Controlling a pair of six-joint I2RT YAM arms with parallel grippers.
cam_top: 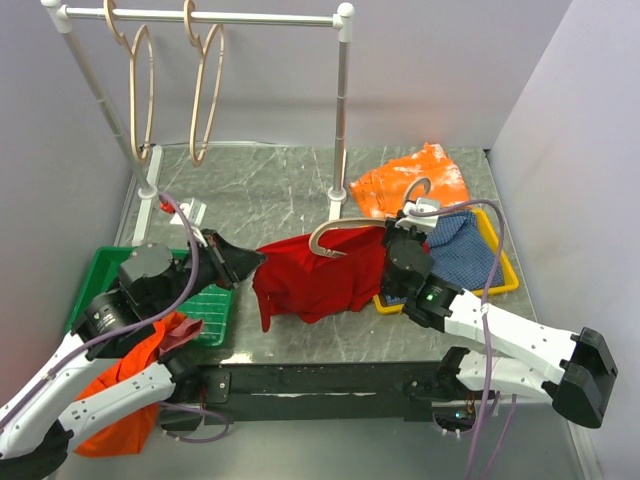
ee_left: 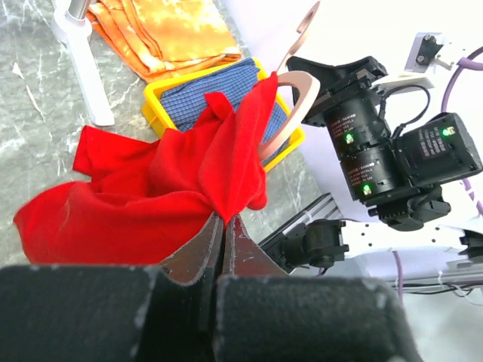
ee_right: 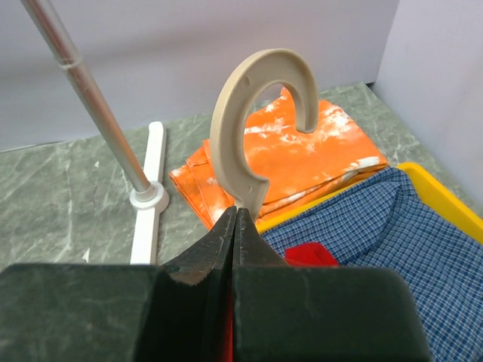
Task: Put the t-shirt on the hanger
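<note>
A red t-shirt (cam_top: pixel 322 272) hangs between my two arms over the middle of the table. My left gripper (cam_top: pixel 262 257) is shut on its left edge; in the left wrist view, the red cloth (ee_left: pixel 219 177) gathers to a point at the fingertips. My right gripper is shut by a beige hanger's hook, without holding the hanger (ee_right: pixel 226 136). One curved end of this hanger (cam_top: pixel 322 238) lies over the upper part of the shirt in the top view. The hanger's other parts are hidden by cloth and the right arm.
Two beige hangers (cam_top: pixel 200 100) hang on the rack (cam_top: pixel 240 17). A yellow tray (cam_top: pixel 510 265) with blue cloth (cam_top: pixel 460 250) stands at right, orange cloth (cam_top: pixel 420 175) behind it. The green tray (cam_top: pixel 85 290) is at left, and more orange cloth (cam_top: pixel 115 430) hangs off the front edge.
</note>
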